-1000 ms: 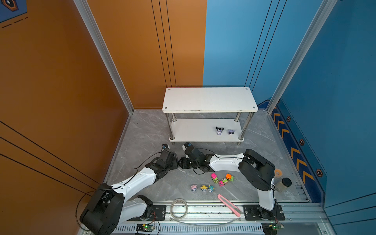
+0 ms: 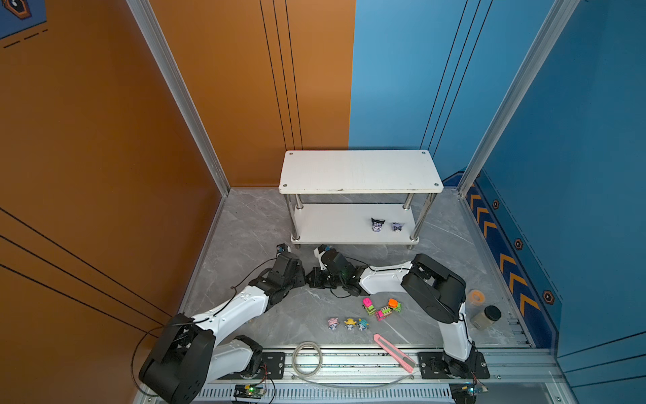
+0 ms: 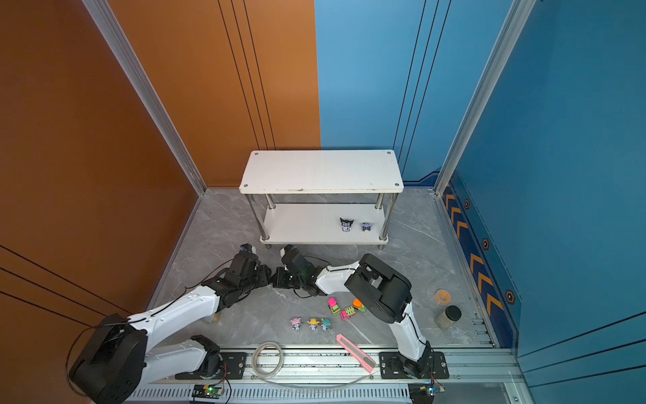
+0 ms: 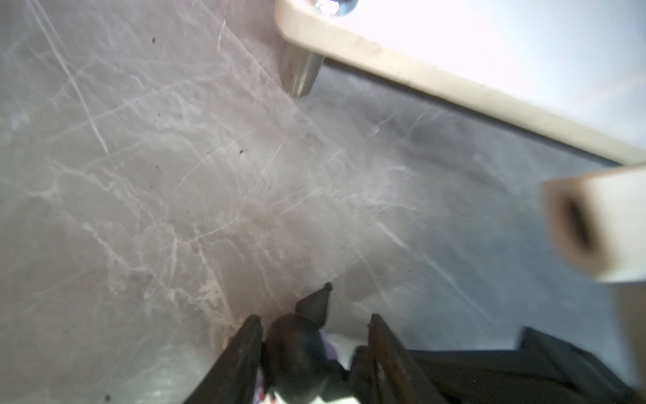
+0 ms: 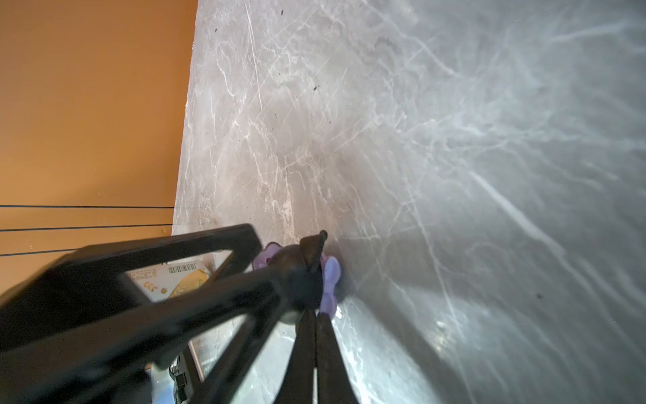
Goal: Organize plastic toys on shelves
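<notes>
A dark purple-and-black toy figure [image 4: 296, 357] with a round black head and pointed ears is held in my left gripper. Around it in the left wrist view is my left gripper, its fingertips spread with a gap. In the right wrist view my right gripper has its fingers pressed together, nothing between them; the toy's head lies just beyond the tips, to the upper left. Both arms hide this toy from above. Two figures [image 2: 377, 225] occupy the right side of the lower shelf [image 2: 329, 225]. Three small figures [image 2: 350, 324] stand on the floor.
Colourful toy vehicles [image 2: 383, 311] lie under the right forearm. The empty upper shelf [image 2: 360, 171] stands behind the arms. A jar [image 2: 486, 317] and an orange lid [image 2: 476, 297] sit far right. A pink cutter [image 2: 394, 352] lies at the front.
Arms barely moved. My right gripper closed just short of the purple-and-black toy figure's head and didn't catch hold of it.
</notes>
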